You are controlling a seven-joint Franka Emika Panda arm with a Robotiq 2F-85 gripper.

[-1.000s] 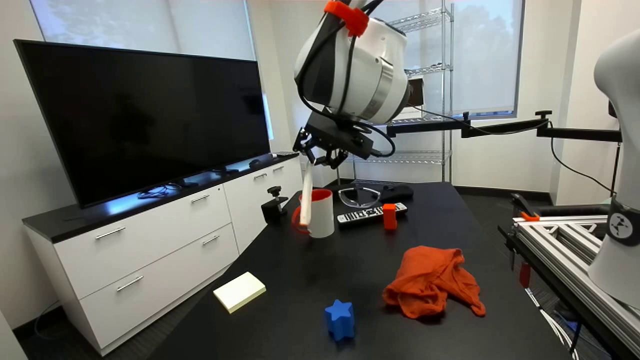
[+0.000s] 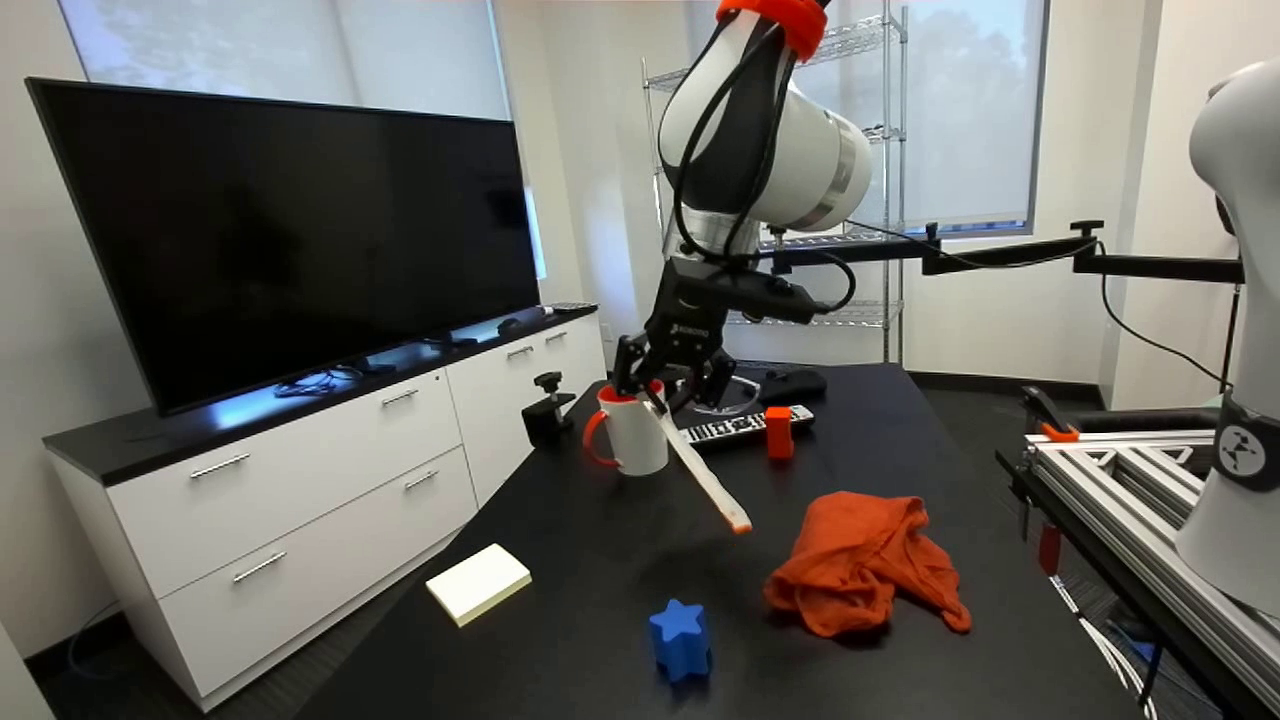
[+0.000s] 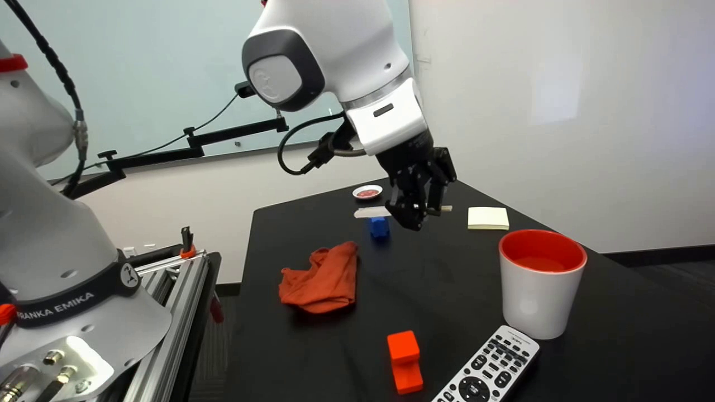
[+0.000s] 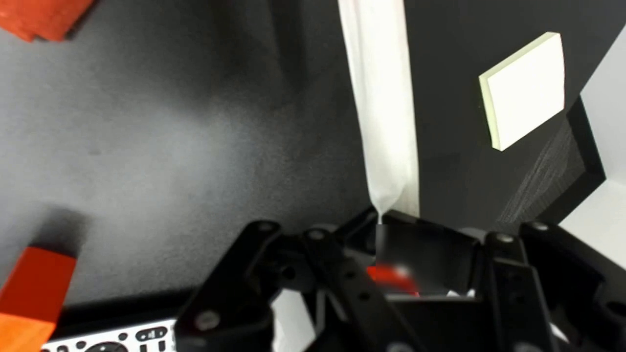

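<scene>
A long, thin white strip point(image 2: 702, 470) with an orange tip slants down from my gripper point(image 2: 663, 394). In the wrist view the white strip point(image 4: 384, 105) runs from the top of the picture into the fingertips of my gripper, which is shut on its near end. The second exterior view shows my gripper point(image 3: 422, 218) above the table, with the white strip point(image 3: 372, 211) sticking out to the left and a short piece showing on the right.
A white mug point(image 3: 541, 305) with red inside, a remote point(image 3: 492, 368) and an orange block point(image 3: 405, 362) stand nearby. An orange cloth point(image 2: 858, 564), a blue star block point(image 2: 680, 640) and a notepad point(image 2: 479, 583) lie toward the front. A small dish point(image 3: 367, 192) sits at one end.
My gripper has moved right and down in the first exterior view, carrying the strip. The strip swung from nearly vertical to slanting down right. The table objects kept their places.
</scene>
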